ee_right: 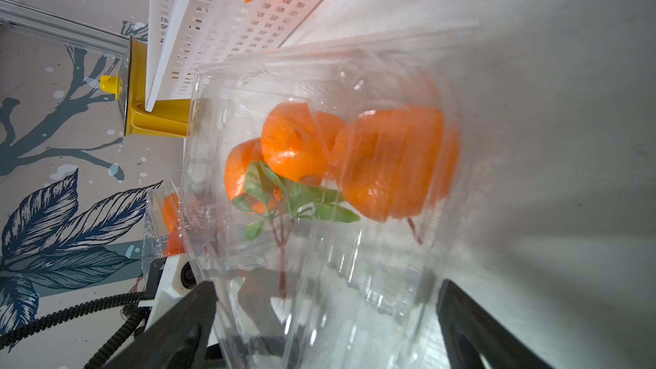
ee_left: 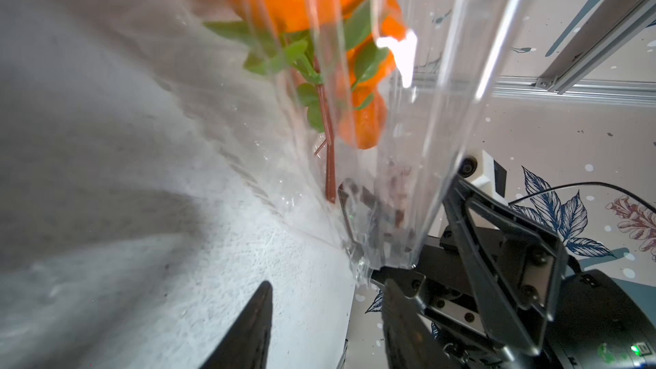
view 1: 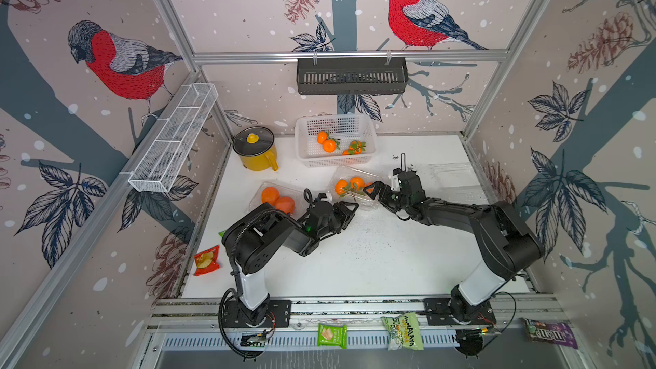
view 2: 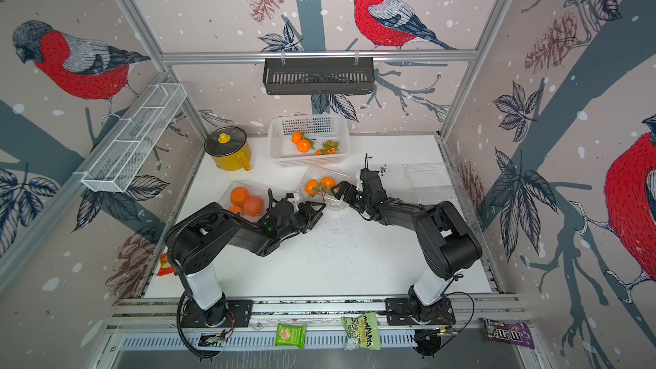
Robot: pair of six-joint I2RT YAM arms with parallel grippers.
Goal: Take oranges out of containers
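Note:
A clear plastic container (ee_right: 328, 253) holds several oranges (ee_right: 297, 140) with green leaves and a stem, between my two arms in the top views. My right gripper stands open at the container's right side, its fingers (ee_right: 471, 321) spread on either side of the plastic. Near the container's front left corner is my left gripper, part open with nothing between its fingers. Further left, a second clear container (view 2: 227, 196) holds oranges (view 2: 253, 205), partly hidden by the left arm. A white basket (view 1: 311, 162) at the back holds more oranges (view 1: 330, 145).
The yellow pot (view 1: 259, 158) with a dark lid stands at the back left. A red packet (view 1: 206, 260) lies at the table's left edge. On the right is an empty clear container (view 2: 427, 181). The front middle of the table is clear.

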